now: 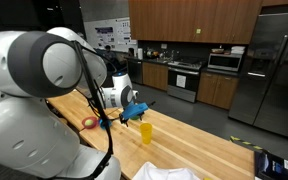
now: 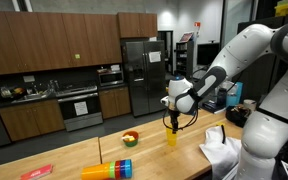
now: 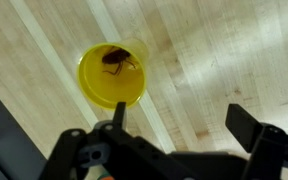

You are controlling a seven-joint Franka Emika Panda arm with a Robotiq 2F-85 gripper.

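Observation:
A yellow cup (image 3: 112,78) stands upright on the wooden table, its mouth facing the camera in the wrist view. A dark, insect-like object (image 3: 116,57) lies inside it. My gripper is open above the table, its fingers wide apart and nothing between them. The cup lies off toward the left finger rather than centred in the gap. In exterior view 1, the gripper (image 1: 134,112) is above and left of the cup (image 1: 146,132). From exterior view 2, the gripper (image 2: 173,121) appears just above the cup (image 2: 171,138).
A bowl with colourful contents (image 2: 130,137) and an orange-ended cylinder (image 2: 107,168) stand on the table. White cloth (image 1: 164,172) lies near its front. A dark tray (image 1: 273,165) is at the right edge. Bare wood (image 1: 206,152) extends right of the cup.

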